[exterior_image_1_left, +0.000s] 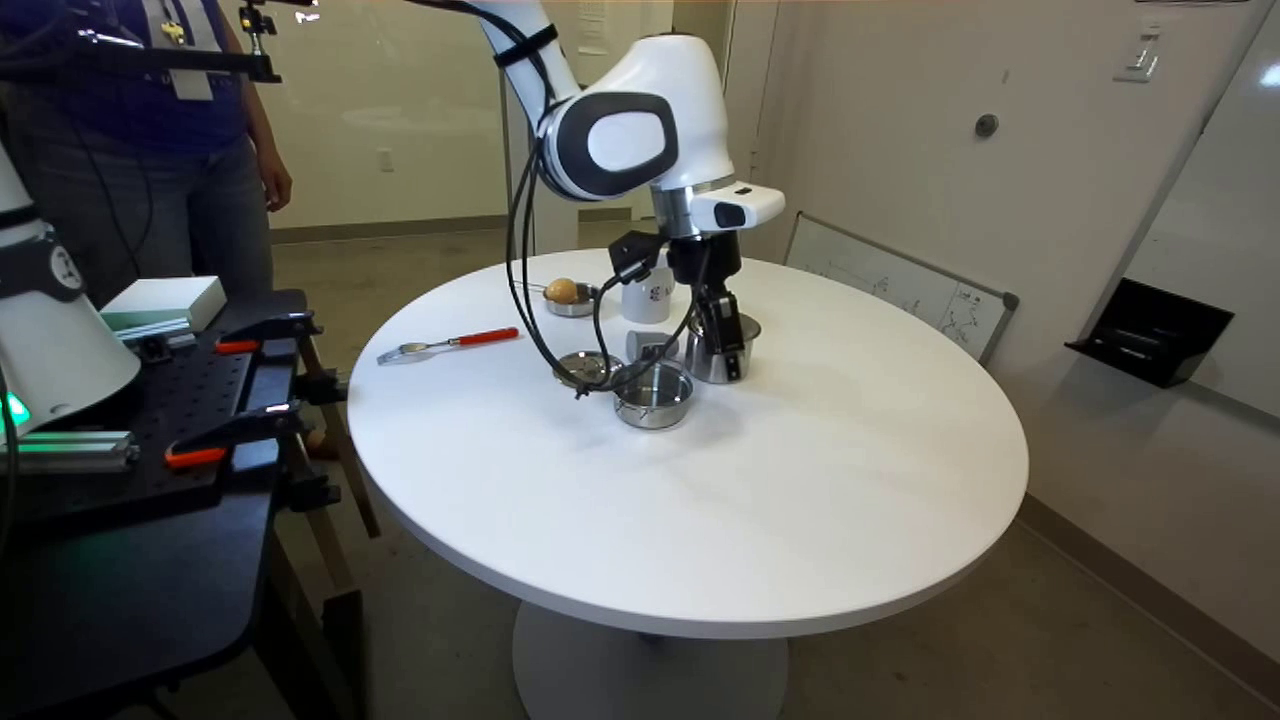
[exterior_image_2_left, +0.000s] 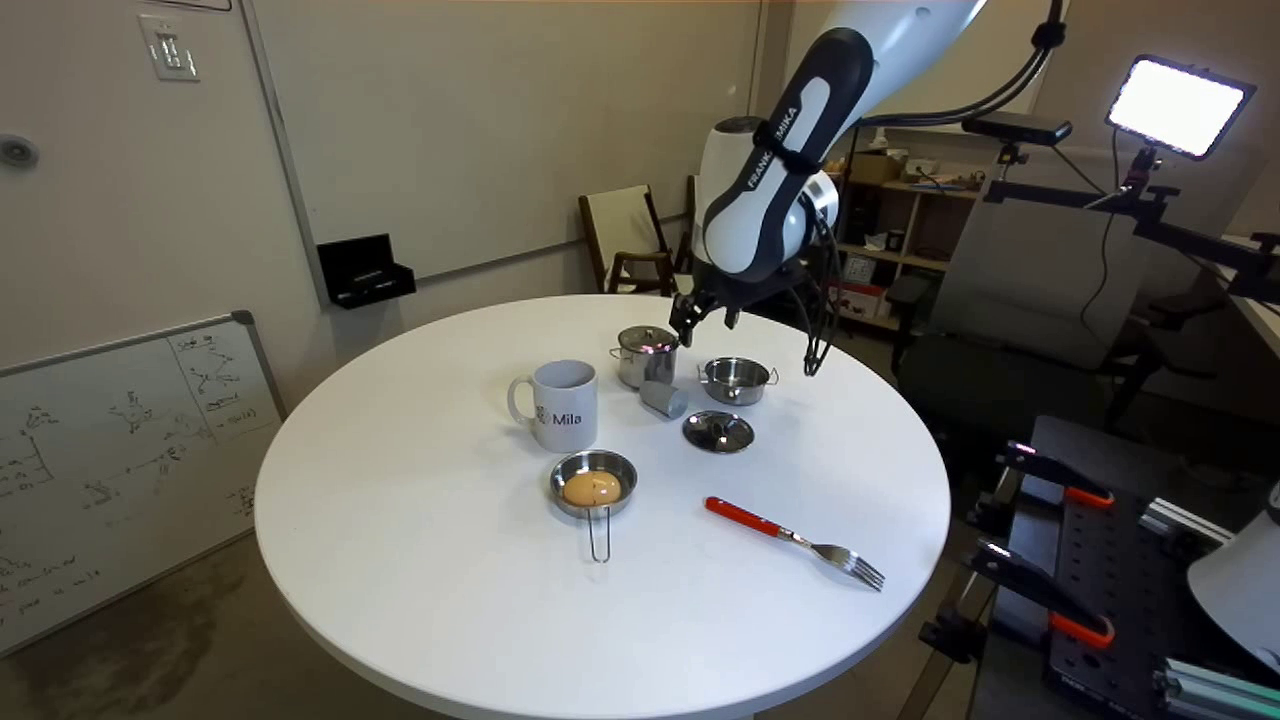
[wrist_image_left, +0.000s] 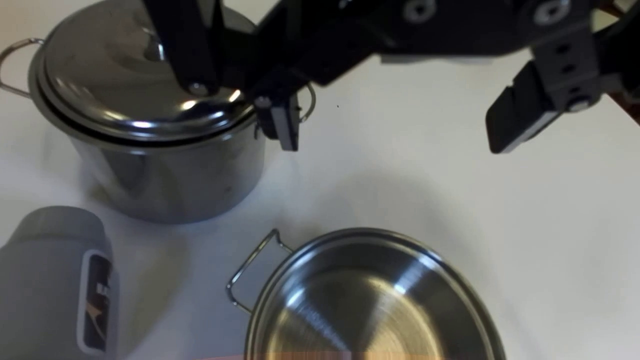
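My gripper is open, its two fingers wide apart with only bare tabletop showing between them. In the wrist view, one finger (wrist_image_left: 285, 127) stands close by the handle side of the lidded steel pot (wrist_image_left: 174, 174); whether they touch I cannot tell. The shallow open steel pot (wrist_image_left: 366, 306) sits empty near the bottom of that view. A grey cylinder (wrist_image_left: 54, 282) with a dark label lies on its side at the lower left. From exterior view 2, the gripper (exterior_image_2_left: 705, 318) appears just beyond and between the two pots.
A loose steel lid (exterior_image_2_left: 719, 431) lies near the white Mila mug (exterior_image_2_left: 565, 408). Closer to that camera are a small pan (exterior_image_2_left: 627, 472) holding an egg (exterior_image_2_left: 593, 487) and a red-handled fork (exterior_image_2_left: 780, 532). In exterior view 1, the table's (exterior_image_1_left: 816, 516) front and right are clear.
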